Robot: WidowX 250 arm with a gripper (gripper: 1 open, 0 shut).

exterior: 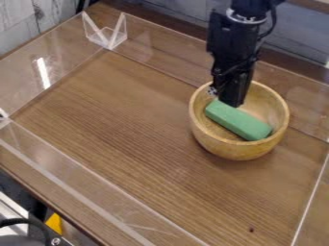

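Note:
A wooden bowl [232, 147] sits on the right half of the table, with a green block [240, 121] lying inside it at an angle. My black gripper [226, 97] is over the back of the bowl, low near the upper end of the block. It looks shut, with nothing clearly held; whether it touches the block or rim cannot be told.
The wooden table [110, 139] is mostly clear to the left and front. A clear plastic stand [107, 31] stands at the back left. A wall runs behind the arm. A small yellow item shows off the table's lower left edge.

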